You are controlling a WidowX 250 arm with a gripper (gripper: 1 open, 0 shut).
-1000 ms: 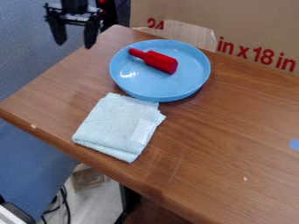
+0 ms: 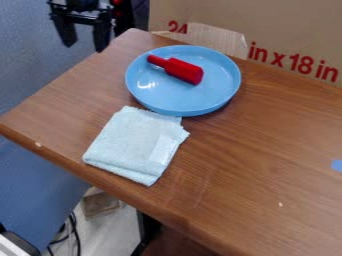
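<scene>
A black gripper is at the top left, beyond the table's left edge and apart from the plate, with its two fingers spread open and nothing seen between them. A red bottle-shaped object lies on its side on a light blue plate. A folded pale blue cloth lies on the wooden table in front of the plate, toward the left edge.
A cardboard box stands behind the plate along the back. The wooden table is clear on the right and at the far left corner. A small blue patch shows at the right edge.
The gripper has moved slightly upward in the view over the last second. The plate, red object and cloth are unchanged.
</scene>
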